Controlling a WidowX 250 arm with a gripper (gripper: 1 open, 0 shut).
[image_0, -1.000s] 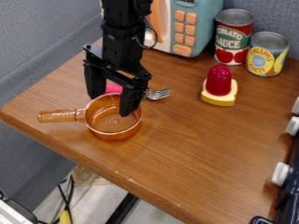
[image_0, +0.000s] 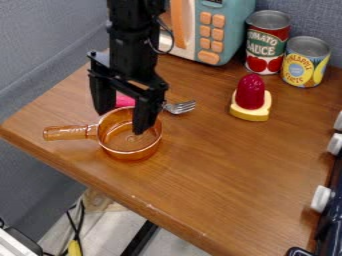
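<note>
My black gripper (image_0: 124, 102) hangs over a copper-coloured pan (image_0: 131, 148), its two fingers spread apart, open, with one finger low by the pan's rim. The pan's handle (image_0: 67, 132) points left. A pink item shows behind the gripper, partly hidden. A fork (image_0: 179, 106) lies just right of the gripper. Right of these, a red rounded object (image_0: 250, 91) sits on a yellow base.
A teal toy microwave (image_0: 207, 30), a tomato can (image_0: 266, 45) and a yellow can (image_0: 305, 62) stand at the back right. A dark appliance (image_0: 325, 225) lines the right edge. The front middle of the table (image_0: 227, 180) is clear.
The gripper has shifted a little to the left compared with about a second ago. The objects on the table look unmoved.
</note>
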